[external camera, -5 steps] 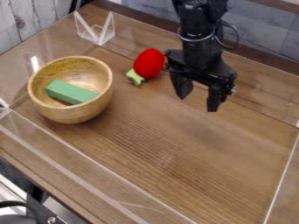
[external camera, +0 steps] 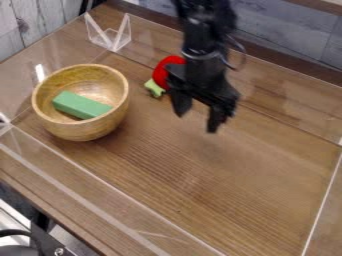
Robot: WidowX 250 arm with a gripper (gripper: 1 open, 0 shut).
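My gripper (external camera: 201,122) is over the table right of centre, its arm coming down from the top, blurred; it is open. A red round object (external camera: 168,68) lies behind it to the left, partly hidden by the arm, with a small pale green piece (external camera: 154,88) beside it. A tan bowl (external camera: 100,125) on the left holds a green block (external camera: 78,106).
A white wire-like object (external camera: 110,32) stands at the back left. The wooden table (external camera: 254,190) is clear at the front and right.
The gripper has moved slightly left, toward the bowl and red object. The other objects have stayed where they were.
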